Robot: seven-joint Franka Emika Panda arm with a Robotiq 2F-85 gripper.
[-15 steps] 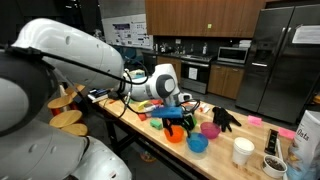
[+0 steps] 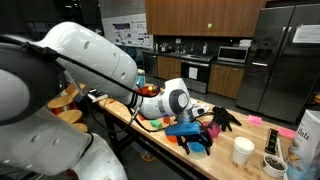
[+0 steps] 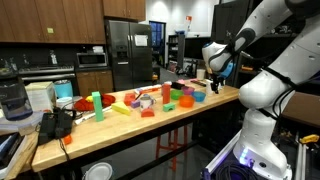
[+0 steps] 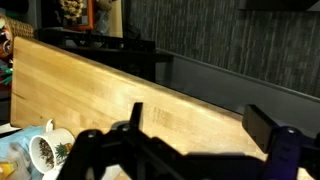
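My gripper hangs high over the near side of the counter, in front of a blue bowl that it partly covers in exterior view 1. In the wrist view the dark fingers of the gripper stand wide apart. Between them show only bare wood and the counter's edge, so the fingers are open and empty. An orange bowl sits beside the blue bowl in exterior view 2. Part of a pink bowl shows behind the gripper.
A white cup and a container of dark contents stand to the right on the counter. A dark glove-like item lies farther back. The wrist view shows a filled mug and the counter edge, with dark floor beyond.
Since about a second ago, my arm has swung right and toward the counter's near edge, now covering part of the bowls. Since a second ago my gripper has shifted toward the blue bowl. The bowls appear unmoved.
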